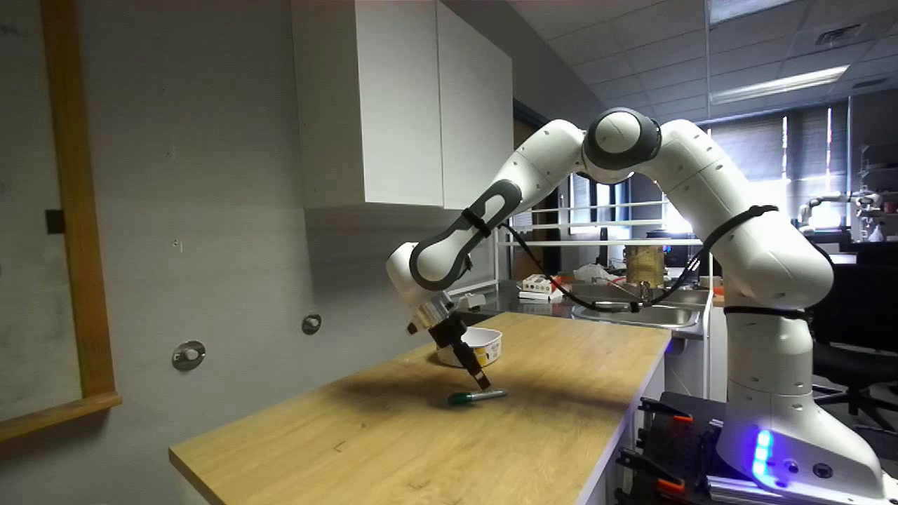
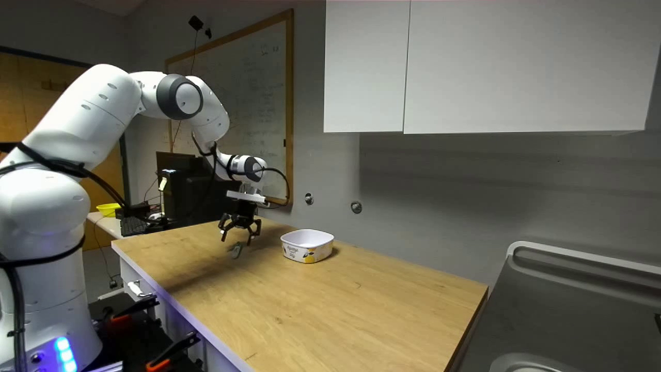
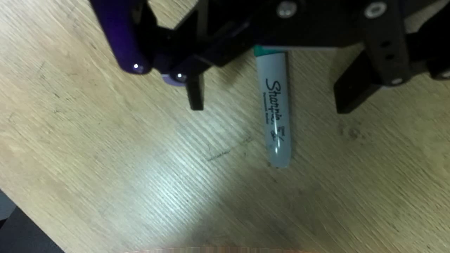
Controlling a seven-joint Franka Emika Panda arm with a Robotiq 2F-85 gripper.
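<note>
A grey Sharpie marker [image 3: 277, 109] with a green cap lies on the wooden counter. The wrist view shows it between my two spread fingers, touching neither; the top of its cap is hidden behind the gripper body. My gripper is open and tilted, with its fingertips just over the counter. From the side, the marker [image 1: 477, 396] appears right below the fingertips. A white tub [image 2: 307, 245] with a yellow print stands on the counter near the wall, a short way from the gripper [image 2: 240, 238], and looks empty as far as its inside shows.
The wooden counter [image 2: 297, 297] is otherwise clear. A wall and white cabinets [image 2: 489, 68] border its back side, the cabinets well above. A sink [image 1: 657, 315] lies past the far end in exterior view 1.
</note>
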